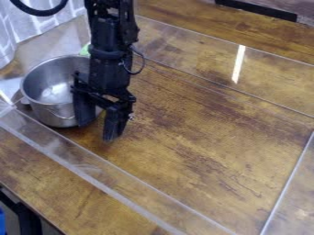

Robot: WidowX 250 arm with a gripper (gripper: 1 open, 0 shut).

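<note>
A large silver metal pot (50,87) stands at the left of the wooden table. My black gripper (101,124) hangs low beside the pot's right side, its fingertips near the tabletop. The arm partly hides the pot's right rim. The fingers hold nothing. Something green (86,48) shows behind the arm.
The wooden tabletop (215,138) is clear to the right and front. Transparent strips or panels run along its back, front-left and right sides.
</note>
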